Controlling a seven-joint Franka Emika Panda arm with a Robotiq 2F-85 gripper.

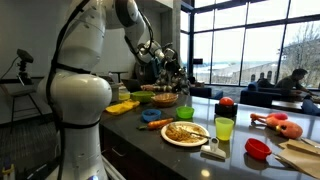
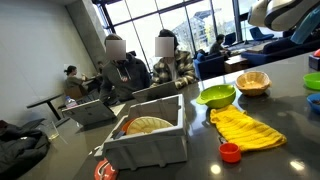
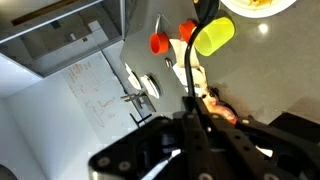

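My gripper hangs in the air above the far side of the table. In the wrist view the gripper is shut on a long, thin dark utensil. The utensil widens into a dark, rounded head near the top edge. Its exact kind cannot be told. Below it in that view are a yellow-green cup and a red bowl, both apart from it. A white plate with food lies on the near part of the table.
Around the plate are a green bowl, a blue bowl and a pale-handled utensil. Red toys lie to the right. A grey bin, a yellow cloth and a wicker basket show in exterior view 2. Two people sit behind.
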